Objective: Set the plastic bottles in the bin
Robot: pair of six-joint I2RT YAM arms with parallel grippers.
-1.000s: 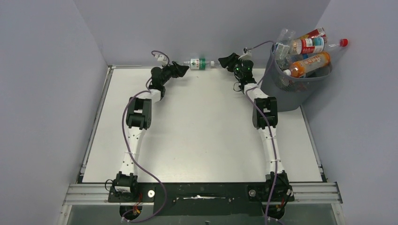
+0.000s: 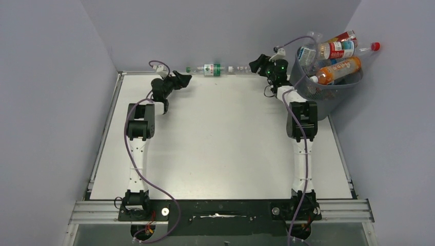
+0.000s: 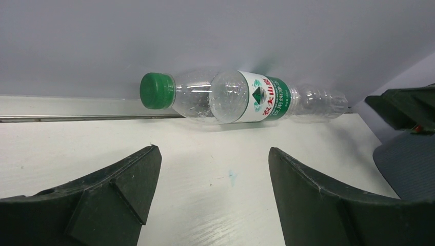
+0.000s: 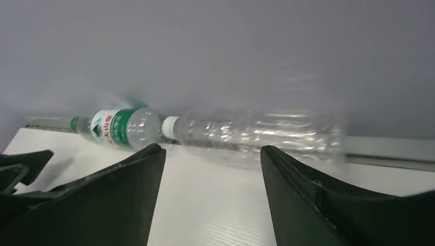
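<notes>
Two clear bottles lie end to end along the back edge: a green-labelled one with green cap [image 2: 211, 69] [image 3: 256, 100] [image 4: 118, 128], and a white-capped bottle [image 2: 240, 69] [image 4: 256, 133]. My left gripper [image 2: 182, 81] stands open just in front of the green-capped bottle, nothing between its fingers. My right gripper [image 2: 259, 65] is open near the white-capped bottle, in front of it, slightly blurred in the right wrist view. The grey bin [image 2: 328, 102] at back right is piled with plastic bottles [image 2: 336, 69].
The middle of the white table [image 2: 215, 143] is clear. Grey walls close off the back and both sides. The bin stands close beside my right arm, with bottles poking above its rim.
Over the last second my left gripper drew back to the left; my right gripper moved right toward the bin side. The green-labelled bottle has shifted slightly left.
</notes>
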